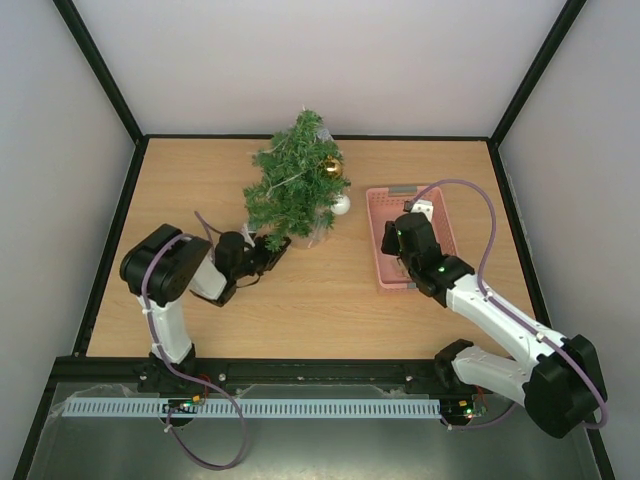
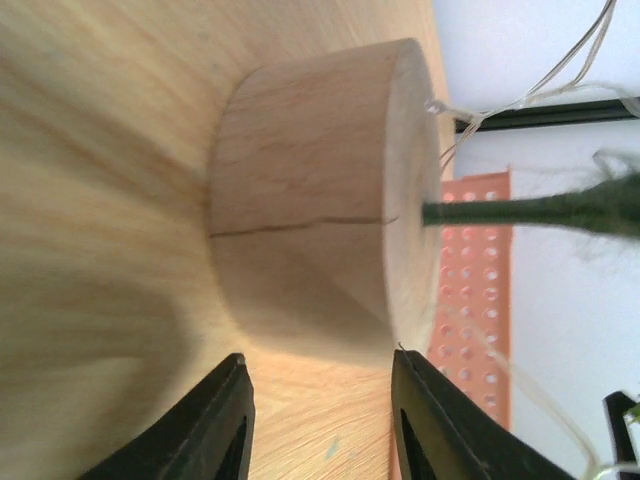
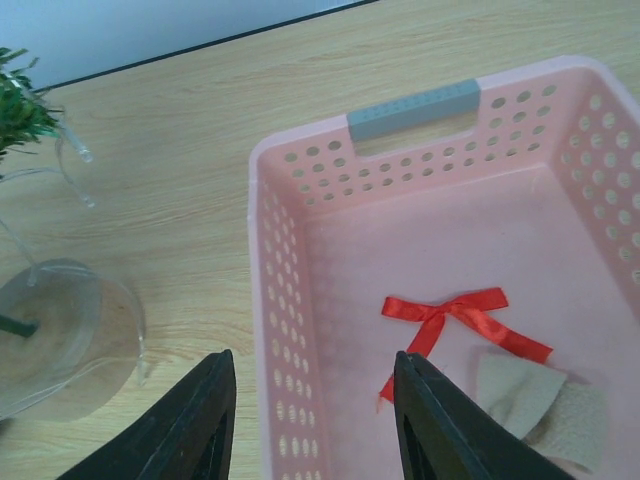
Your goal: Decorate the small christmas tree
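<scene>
The small tree [image 1: 295,180] carries a gold ball [image 1: 330,168] and a white ball [image 1: 340,204]. My left gripper is open, low beside the round wooden base [image 2: 300,200] under the tree, nothing visible between its fingers. My right gripper hangs open over the pink basket [image 3: 420,240], which holds a red ribbon bow [image 3: 440,315] and beige cloth pieces [image 3: 525,400].
The basket stands right of the tree on the wooden table [image 1: 330,320]. Dark frame edges and walls enclose the table at back and sides. The table's front middle is clear.
</scene>
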